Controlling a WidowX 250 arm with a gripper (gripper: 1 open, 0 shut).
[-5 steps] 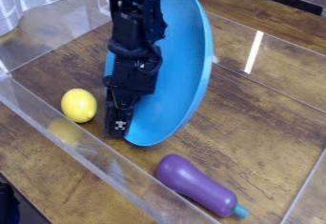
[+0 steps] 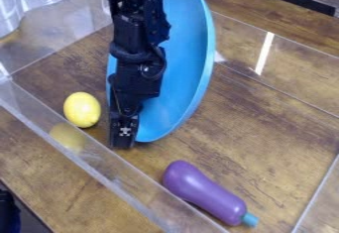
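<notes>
The black robot gripper (image 2: pixel 126 126) reaches down at the centre-left, in front of a large blue bowl or pan (image 2: pixel 188 83) that stands tilted up behind it. Its fingertips are low near the floor, close to the blue rim; whether they touch it is hard to tell. The view of the dark fingers does not show clearly what lies between them. A yellow egg-shaped object (image 2: pixel 82 109) lies just left of the gripper. A purple eggplant-like toy (image 2: pixel 201 191) with a teal tip lies at the lower right.
A clear plastic wall (image 2: pixel 93 163) runs diagonally across the lower left. The wooden floor (image 2: pixel 276 128) is bare on the right. Transparent barriers also edge the upper left and far right.
The blue object has shifted slightly and looks a little narrower at the bottom right. The gripper has moved very little; the yellow and purple objects are still.
</notes>
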